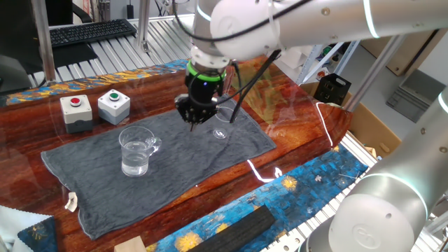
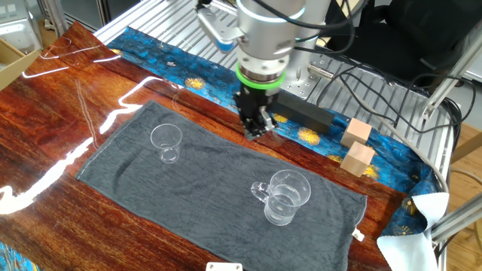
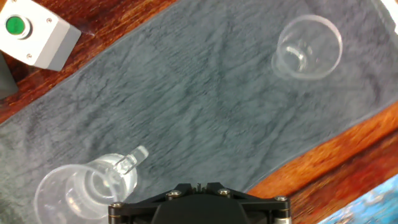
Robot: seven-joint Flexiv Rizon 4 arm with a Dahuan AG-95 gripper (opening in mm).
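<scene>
A clear glass mug with a handle stands upright on the dark grey towel. Whether its lower half holds clear liquid or is thick glass, I cannot tell. A handleless clear glass stands at the towel's other end. My gripper hangs in the air above the towel, touching neither vessel. In the wrist view the gripper has its fingertips together, with nothing showing between them. There the mug is at lower left and the glass at upper right.
Two button boxes, one with a red button and one with a green button, sit beyond the towel's edge. Wooden blocks and a black bar lie along the blue cloth. The towel's middle is clear.
</scene>
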